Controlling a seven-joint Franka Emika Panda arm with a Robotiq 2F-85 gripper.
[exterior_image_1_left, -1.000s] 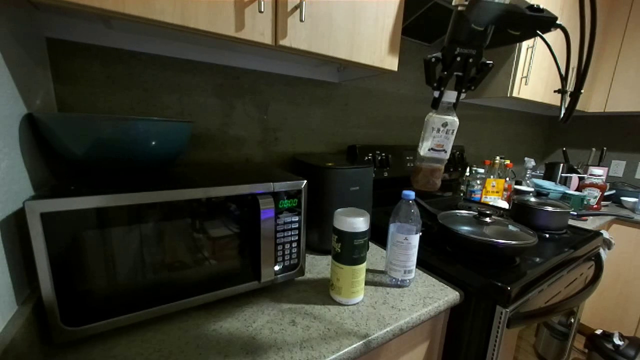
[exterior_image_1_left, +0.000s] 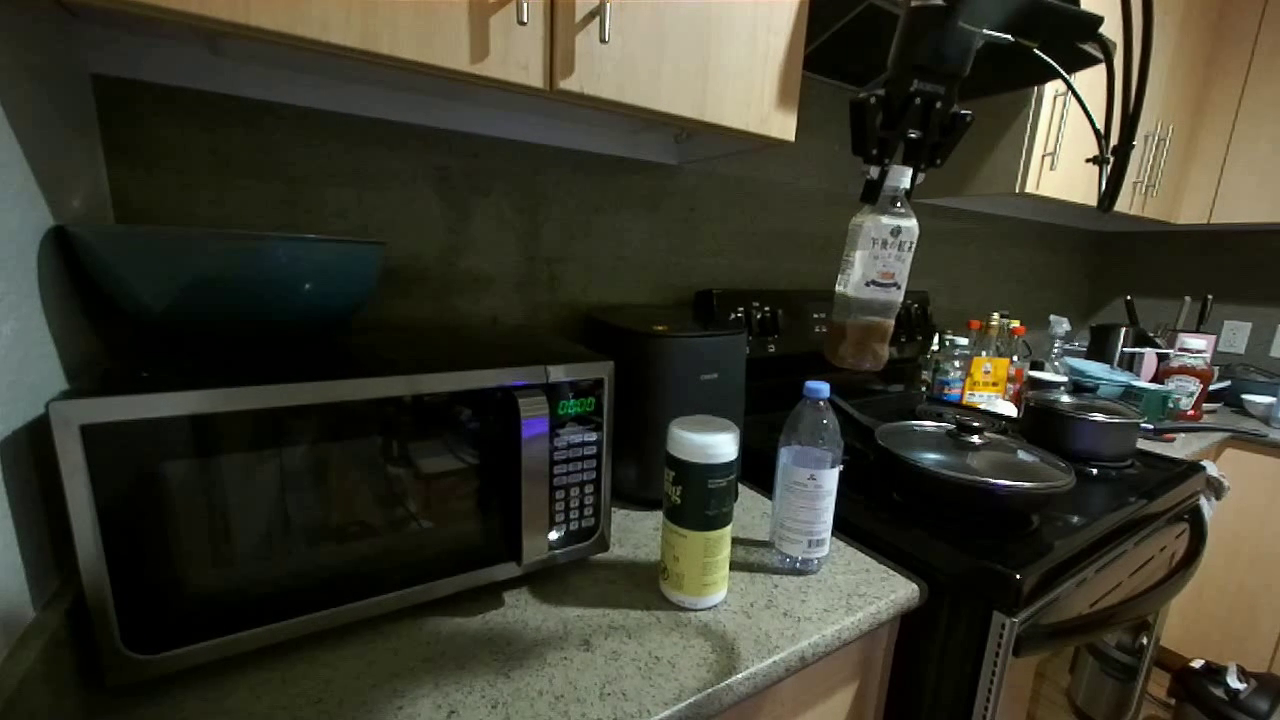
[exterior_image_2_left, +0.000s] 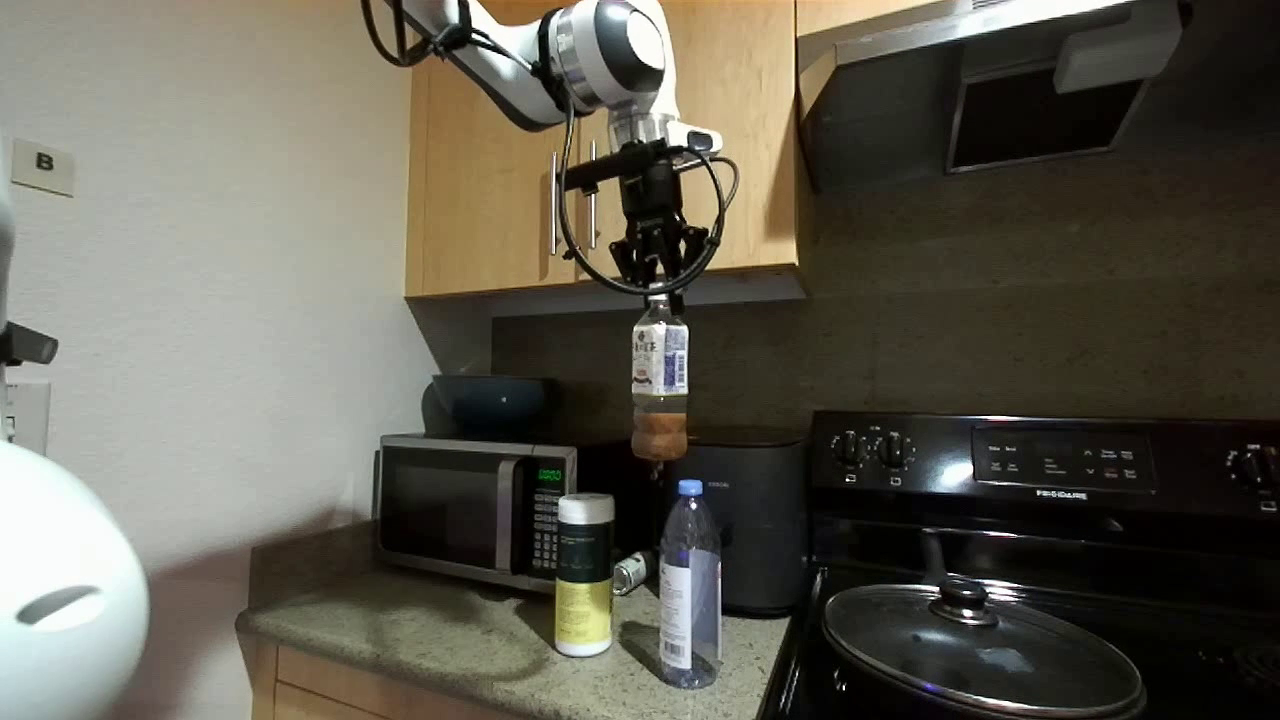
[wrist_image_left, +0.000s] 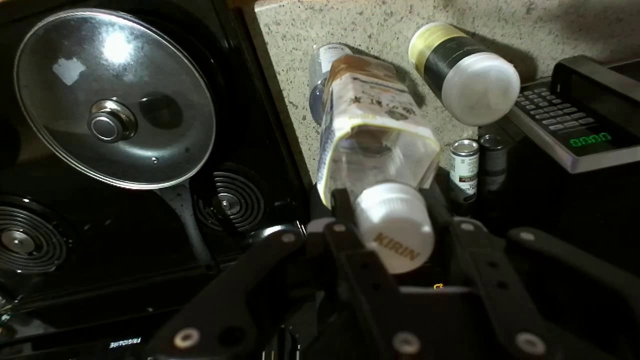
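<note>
A clear bottle (exterior_image_1_left: 879, 270) with a white cap and a printed label hangs in the air, a little brown liquid at its bottom. My gripper (exterior_image_1_left: 890, 180) is shut on it near the cap, and the bottle tilts slightly in exterior view 1. The cap (wrist_image_left: 396, 231), marked KIRIN, shows between my fingers in the wrist view. In exterior view 2 the held bottle (exterior_image_2_left: 660, 378) is above the counter's back part, higher than the blue-capped bottle (exterior_image_2_left: 690, 588). That second bottle stands upright on the counter beside a green and yellow canister (exterior_image_2_left: 584, 576) with a white lid.
A microwave (exterior_image_1_left: 336, 504) with a teal bowl (exterior_image_1_left: 228, 276) on top fills the counter's left. Behind stands a black appliance (exterior_image_1_left: 672, 396). A lidded pan (exterior_image_1_left: 972, 456) sits on the stove at right. Cabinets (exterior_image_2_left: 720, 144) hang close to the arm. The counter's front (exterior_image_1_left: 480, 660) is bare.
My gripper and the held bottle have risen slightly and turned a little, so the bottle's label faces more to the right. The things on the counter and stove have not moved.
</note>
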